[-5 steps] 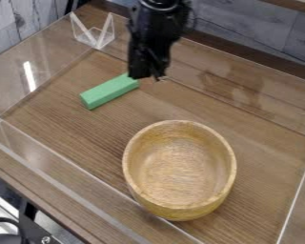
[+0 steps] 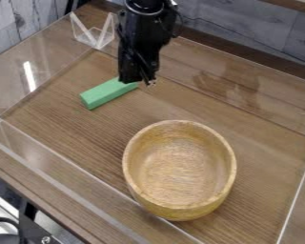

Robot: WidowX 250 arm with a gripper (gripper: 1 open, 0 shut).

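Observation:
A black robot gripper point(image 2: 125, 76) hangs from the top centre, its tip just above and right of a green bar point(image 2: 110, 91) lying on the wooden table. It looks shut, with nothing seen between its fingers. A round, light wooden bowl point(image 2: 179, 170) stands at the lower centre right, below the gripper.
The wooden table point(image 2: 251, 105) is clear on the right and at the lower left. Walls bound it at the back. Clear plastic pieces stand at the left edge, and dark cables lie off the table at the bottom left.
The gripper has come lower and slightly left, toward the green bar. The bar and bowl have not visibly moved.

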